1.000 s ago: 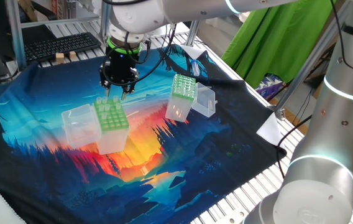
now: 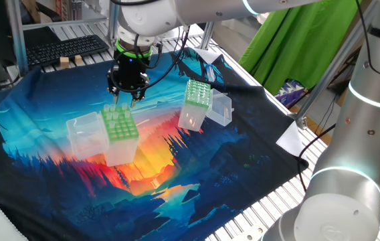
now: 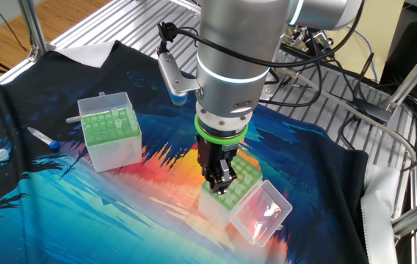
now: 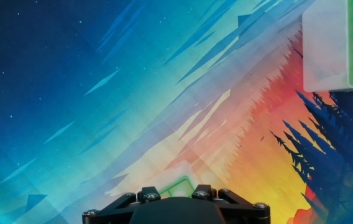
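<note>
Two clear boxes with green perforated tops stand open on the cloth. The box on the left in exterior view 1 (image 2: 121, 142) has a few clear tips standing at one end of its green rack (image 2: 124, 127). Many tips show in the other box's rack (image 2: 198, 94). My gripper (image 2: 126, 102) is above the cloth, close to the back end of the sparsely filled box. Its fingers stand apart with nothing visible between them. In exterior view 2 it hides part of that box (image 3: 218, 210). The wrist view catches the rack's edge (image 4: 178, 186) beyond the fingers.
Each box's clear lid hangs open at its side, one lid (image 2: 87, 134) to the left and another (image 2: 219, 108) to the right. A blue-capped pen (image 3: 43, 138) lies by the fuller box. Open cloth (image 2: 197, 177) stretches in front; a keyboard (image 2: 66, 49) is behind.
</note>
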